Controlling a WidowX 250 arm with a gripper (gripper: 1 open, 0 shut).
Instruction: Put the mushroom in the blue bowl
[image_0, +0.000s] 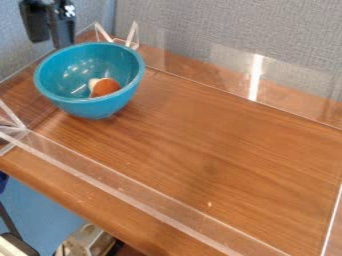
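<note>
The mushroom, with an orange-red cap (104, 88) and pale stem, lies inside the blue bowl (88, 109), near its bottom. The bowl stands upright at the left rear of the table. Up at the top left corner, above and behind the bowl's rim, hangs my dark gripper (50, 38). It is open and clear of the mushroom, its upper part cut off by the frame's edge.
The wooden table (214, 150) is bare across the middle and right. Low transparent walls edge it, with a grey fabric partition (241, 30) behind. White strips show beside the bowl.
</note>
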